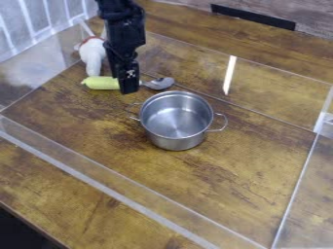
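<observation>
My black gripper (128, 83) hangs open at the upper middle, above the left back of a steel pot (177, 122) with two side handles. Just left of the gripper a pale yellow-green elongated object (100, 84) lies on the wooden surface. A white object (92, 56) sits behind it, partly hidden by the arm. A grey metal utensil (160, 83) lies to the gripper's right, behind the pot.
Clear transparent walls border the wooden work area. The wood is bare in front of the pot and to its right. A dark strip (252, 16) runs along the back.
</observation>
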